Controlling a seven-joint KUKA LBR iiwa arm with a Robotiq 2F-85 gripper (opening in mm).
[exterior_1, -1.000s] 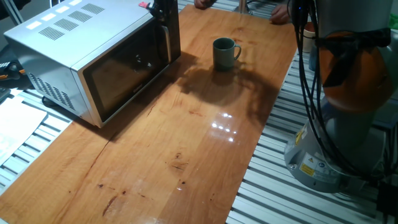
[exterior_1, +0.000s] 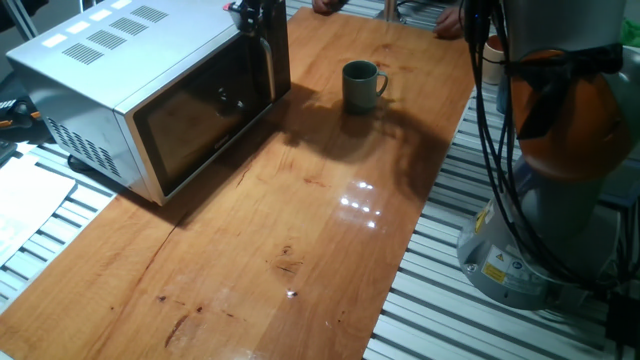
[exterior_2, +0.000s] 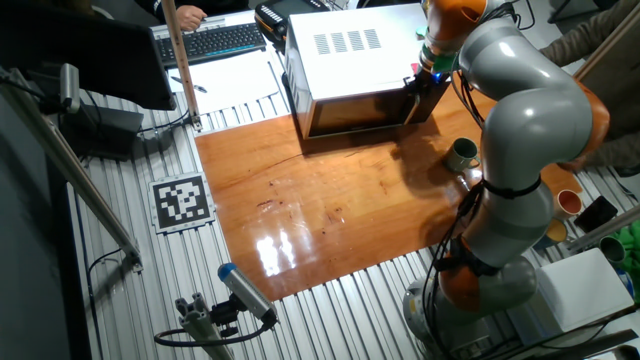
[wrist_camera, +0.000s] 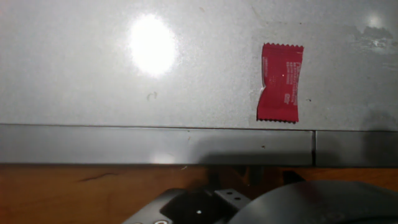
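A silver microwave (exterior_1: 160, 60) with a dark glass door (exterior_1: 205, 110) stands on the wooden table, its door shut. Its vertical handle (exterior_1: 268, 72) is at the right end of the front. My gripper (exterior_1: 250, 17) is by the top front edge, close to the handle's upper end; whether it touches the handle is unclear. A small red packet (wrist_camera: 280, 84) lies flat on the microwave's top, near the front edge. Only dark parts of the gripper show along the bottom of the wrist view, and whether it is open or shut cannot be made out. A green mug (exterior_1: 360, 88) is upright on the table.
The wooden table (exterior_2: 330, 200) is clear in front of the microwave, apart from the mug. A person's hands (exterior_1: 450, 22) rest at its far edge. Cups (exterior_2: 568, 203) stand beside the arm's base. A marker board (exterior_2: 182, 202) lies on the slatted surface.
My gripper has shifted slightly to the left in exterior view 1 at the microwave's top front edge, covering more of the red packet. The microwave and the mug have not moved.
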